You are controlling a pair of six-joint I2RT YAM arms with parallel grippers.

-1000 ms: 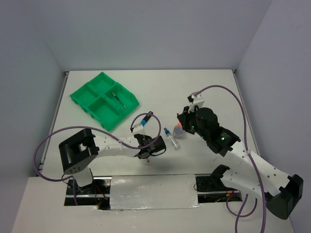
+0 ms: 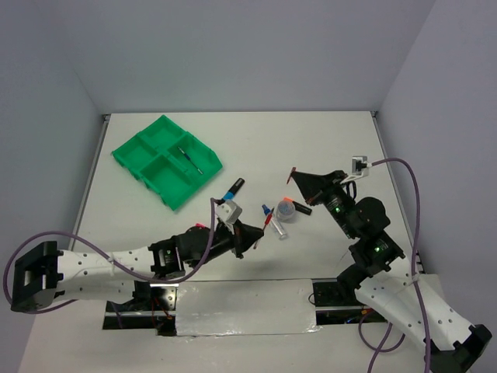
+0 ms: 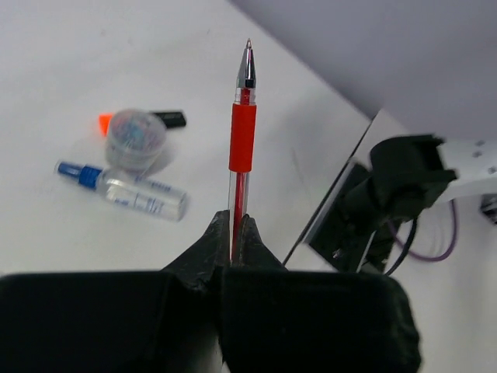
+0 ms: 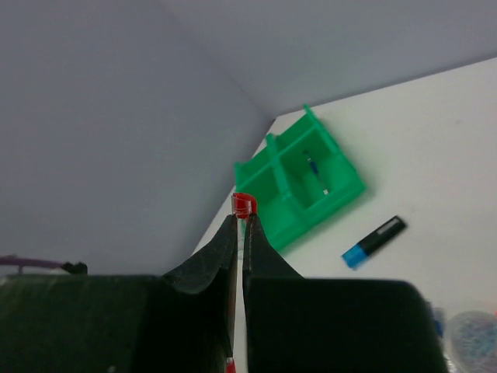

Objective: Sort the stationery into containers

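My left gripper is shut on a red pen (image 3: 243, 136), which stands tip-up from the fingers over the table. Held in my right gripper is a thin red-ended item (image 4: 244, 205), the red pen's cap; most of it is hidden by the fingers. The green divided tray (image 2: 172, 205) lies at the back left with a dark pen (image 2: 189, 159) in one compartment. On the table are a black-and-blue marker (image 2: 234, 188), a clear blue-capped tube (image 3: 144, 194), a round clear tub (image 3: 136, 141) and a black-and-orange marker (image 3: 171, 119).
Something red (image 2: 200, 225) lies partly hidden behind the left arm. Walls close off the back and sides of the white table (image 2: 326, 140). Its back middle and back right are clear. Both grippers hover near the loose items at mid-table.
The left gripper has swung towards the right, bringing its red pen into clear view. The right gripper shifted slightly right and up, the red pen's cap still held. The table items and tray stayed put.
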